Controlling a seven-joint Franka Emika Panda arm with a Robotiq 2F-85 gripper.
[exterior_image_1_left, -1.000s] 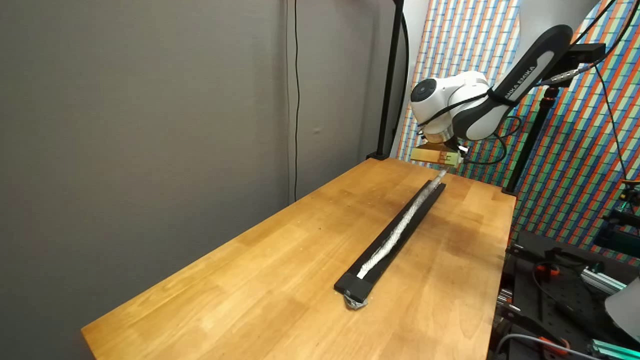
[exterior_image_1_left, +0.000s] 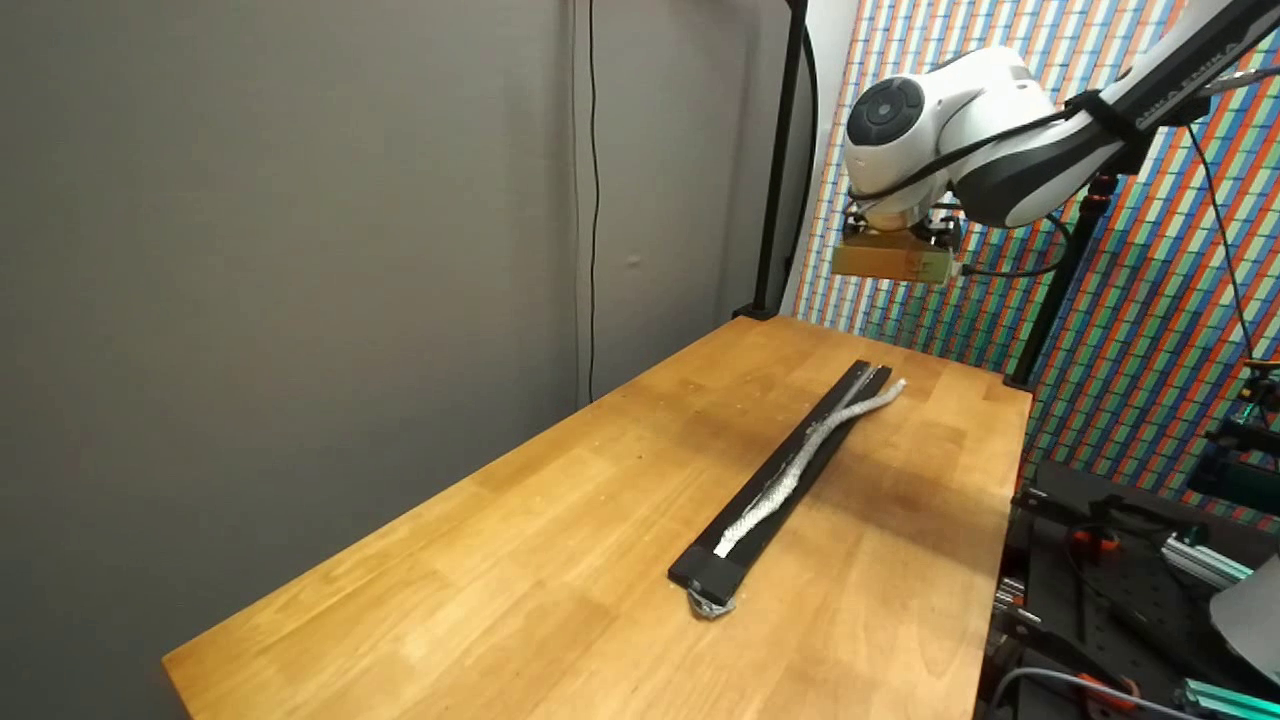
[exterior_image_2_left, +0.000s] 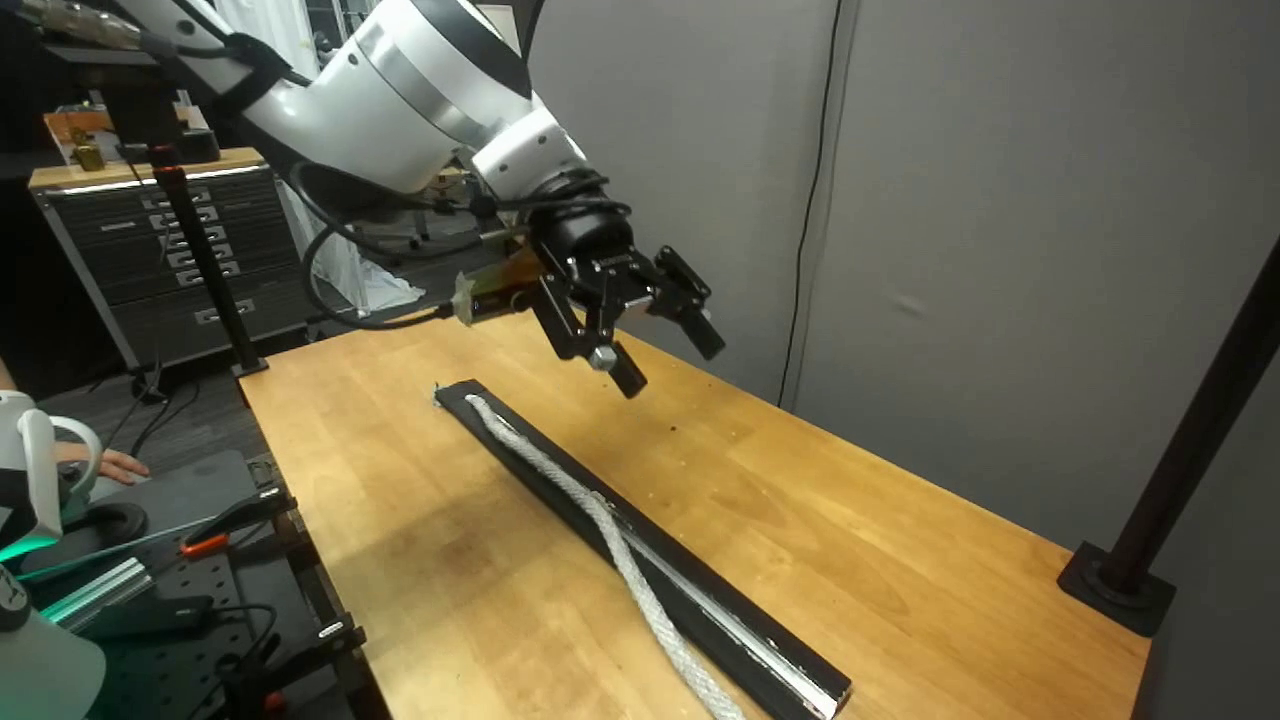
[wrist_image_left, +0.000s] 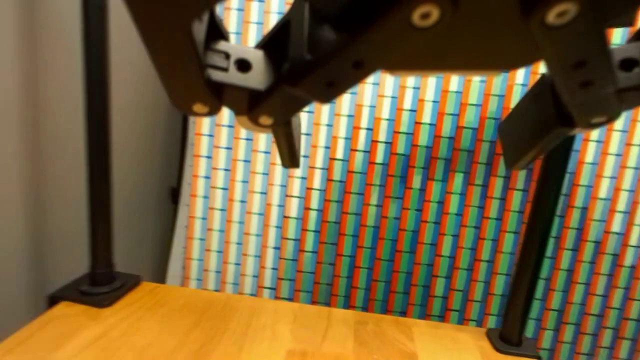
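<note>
A pale braided rope (exterior_image_2_left: 624, 556) lies along a long black board (exterior_image_2_left: 744, 634) on the table. In exterior view 2 its near half strays off the board's light central strip (exterior_image_2_left: 720, 616) and runs past the board's side onto the wood. Exterior view 1 shows the same rope (exterior_image_1_left: 777, 486) on the board (exterior_image_1_left: 710, 562), its far end (exterior_image_1_left: 889, 392) bent off to the right. High above the table my gripper (exterior_image_2_left: 674, 366) stands open, its fingertips apart and empty. The wrist view has the gripper spread wide, with only the patterned backdrop between the fingers.
Black posts on flat bases (wrist_image_left: 99, 288) stand at the table's far corners. A grey wall (exterior_image_1_left: 360, 240) borders one long side. Clamps and a dark side cart (exterior_image_1_left: 1152, 600) line the other. Most of the wooden table (exterior_image_1_left: 480, 600) is bare.
The arm has risen. The rope's far end, earlier raised toward my gripper and in line with the board, now lies lower and bent to the right. The board has not moved.
</note>
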